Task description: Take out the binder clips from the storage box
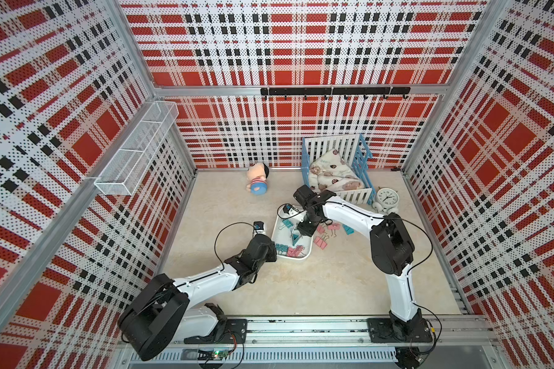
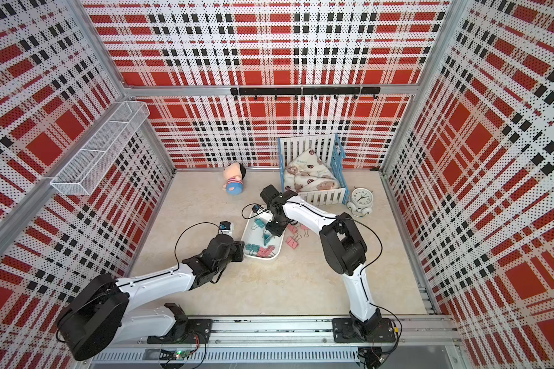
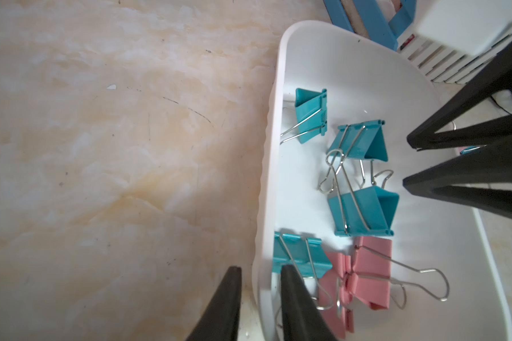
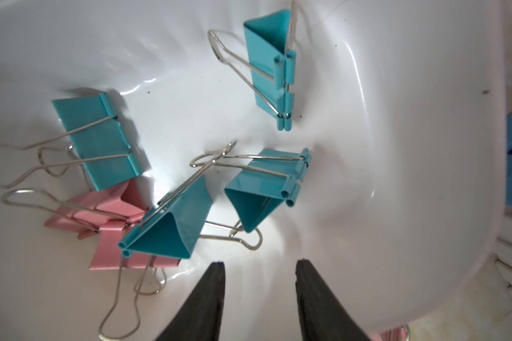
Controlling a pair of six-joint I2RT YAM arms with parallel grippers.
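The white storage box (image 3: 272,187) holds teal binder clips, such as one standing clip (image 4: 267,62) and a tilted clip (image 4: 261,182), and pink binder clips (image 3: 372,270) bunched at its near end. My left gripper is part open at the box's left wall, its fingers on either side of the rim; contact cannot be made out. Over the inside of the box hangs my right gripper, open and empty, beside the teal clips. Outside on the table, right of the box, lie pink clips (image 1: 321,242) and a teal clip (image 1: 348,229).
Behind the box stands a blue and white toy crib (image 1: 368,178) with a blanket (image 1: 332,169). A white clock (image 1: 387,196) is right of it, and a doll (image 1: 258,179) lies at the back left. Table space at the front and left is clear.
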